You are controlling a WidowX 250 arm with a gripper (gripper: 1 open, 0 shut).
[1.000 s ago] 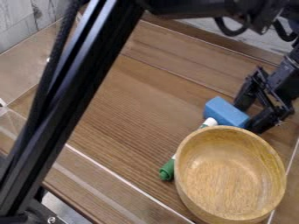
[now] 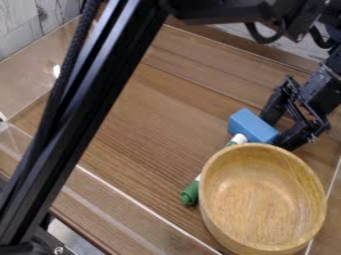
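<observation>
My black gripper (image 2: 288, 118) comes in from the right edge, its fingers low on the wooden surface around the right end of a blue block (image 2: 249, 126). The dark fingertips partly cover that end, and whether they touch it is unclear. A tan wooden bowl (image 2: 260, 199) sits just in front of the block. Between them a green and white cylindrical object (image 2: 190, 191) lies partly hidden by the bowl.
A thick black arm or frame crosses the left and top of the view. The wooden surface (image 2: 147, 129) is clear left of the block. A pale wall and tray edge are at the upper left.
The blue block and my gripper have shifted very slightly to the left; otherwise little differs.
</observation>
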